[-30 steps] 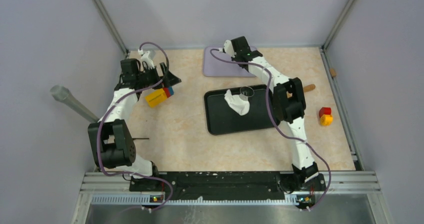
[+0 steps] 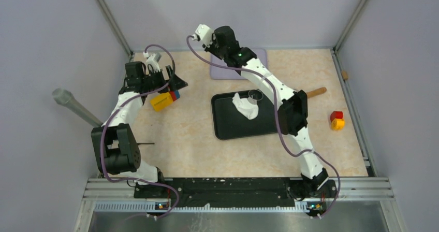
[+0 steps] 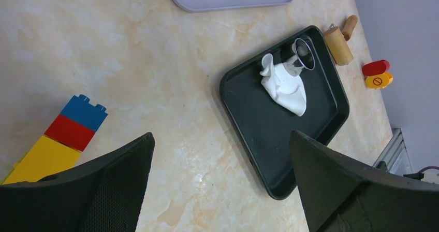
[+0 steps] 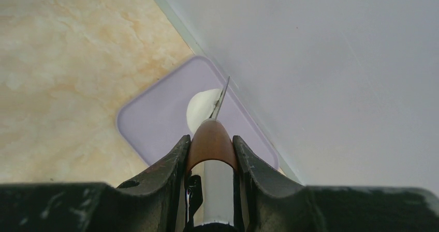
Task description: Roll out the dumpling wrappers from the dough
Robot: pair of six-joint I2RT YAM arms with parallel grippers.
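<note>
My right gripper is shut on the brown handle [image 4: 211, 146] of a tool with a thin metal blade [image 4: 221, 98]. It is above the lavender board [image 4: 160, 105]. A white round piece that looks like dough [image 4: 201, 107] appears beside and partly behind the blade; whether it touches the blade I cannot tell. At the left, my left gripper hangs open and empty. A wooden rolling pin [image 3: 338, 45] lies right of the black tray [image 3: 259, 144]. In that tray are a crumpled white piece [image 3: 287, 95], dough or cloth, and a shiny round cup-like cutter [image 3: 304, 54].
Toy bricks in yellow, red and blue [image 3: 67, 131] sit under the left arm. A red and yellow toy [image 2: 337, 120] stands near the right edge. Walls close in at the back and sides. Between bricks and tray the table is bare.
My right arm has risen over the lavender board, towards the back and to the left. The left arm and the things in the black tray have stayed put.
</note>
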